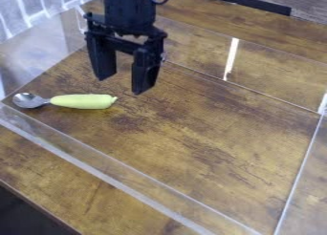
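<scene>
My black gripper (124,72) hangs from the top left of the camera view, fingers spread open with nothing visible between them, above the wooden surface. Below it and a little to the left lies a spoon with a metal bowl (29,100) and a thick pale yellow handle (83,100), flat on the wood.
Clear plastic walls (231,57) border the wooden work area (205,134) on several sides. The middle and right of the area are bare. A dark strip (254,3) runs along the back edge, and white ribbed material shows at the top left.
</scene>
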